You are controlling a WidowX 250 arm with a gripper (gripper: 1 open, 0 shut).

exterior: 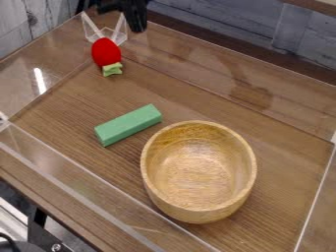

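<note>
A black gripper (116, 16) shows at the top left edge of the camera view, partly cut off, above and apart from a red rounded object (105, 52). Clear pieces stand behind the red object, and a small pale green piece (113, 69) lies at its lower edge. Whether the fingers are open or shut is unclear.
A long green block (129, 124) lies in the middle left of the wooden table. A large round yellowish bowl (197, 169) sits at the lower right. The upper right of the table is clear.
</note>
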